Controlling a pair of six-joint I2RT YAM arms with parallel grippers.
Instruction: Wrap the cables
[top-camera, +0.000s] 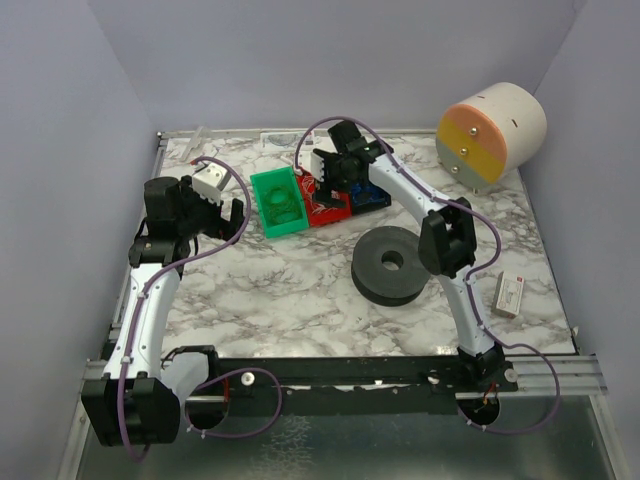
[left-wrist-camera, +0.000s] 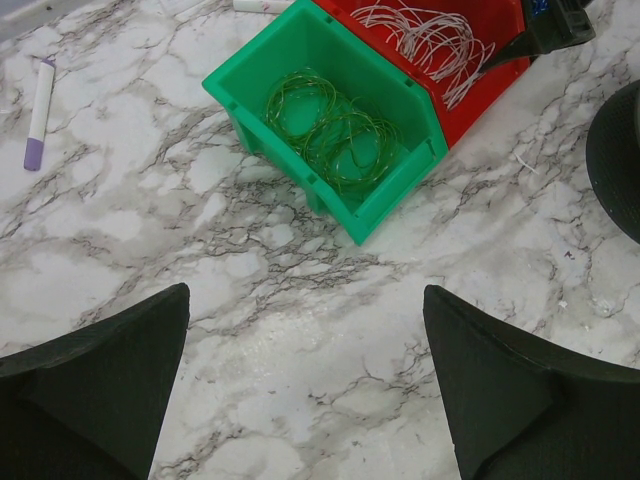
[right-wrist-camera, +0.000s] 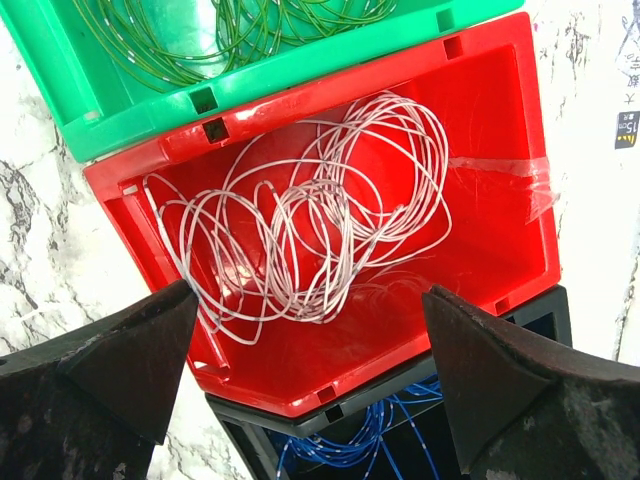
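Observation:
Three bins of loose cables sit at the back centre: green cables in the green bin (left-wrist-camera: 240, 90), white cables (right-wrist-camera: 320, 230) in the red bin (right-wrist-camera: 490, 220), blue cables (right-wrist-camera: 365, 440) in a black bin (right-wrist-camera: 245, 440). My right gripper hangs open over the red bin, one fingertip beside the white cables at the bin's near wall. My left gripper stands open over bare marble to the left of the green bin, nothing between its fingers.
A dark round spool (top-camera: 375, 275) lies centre right, a striped cylinder (top-camera: 505, 125) at the back right, a small box (top-camera: 508, 295) at the right edge. A marker (left-wrist-camera: 40, 115) lies at the back left. The front left is clear.

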